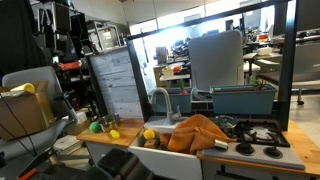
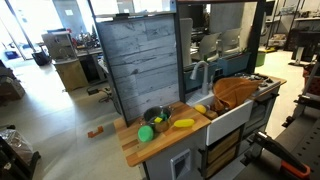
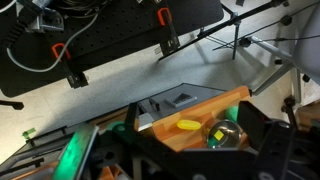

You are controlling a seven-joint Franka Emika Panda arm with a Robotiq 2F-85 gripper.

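In the wrist view my gripper looks open, its dark fingers spread wide at the lower edge with nothing seen between them. Below it lies the wooden counter (image 3: 190, 108), bearing a yellow item (image 3: 189, 125) and a metal pot (image 3: 226, 133) with something yellow and green inside. A green round item (image 2: 146, 133) sits by the pot (image 2: 156, 115) in the second exterior view, and the yellow item (image 2: 183, 123) lies to their right. A brown cloth (image 1: 196, 134) is draped over the white sink (image 1: 180, 165), with yellow items at its left.
A curved faucet (image 1: 165, 100) rises behind the sink. To the right is a black stovetop (image 1: 258, 133) with knobs in front. A grey wooden panel (image 2: 145, 68) stands behind the counter, and teal bins (image 1: 242, 102) sit on the back ledge.
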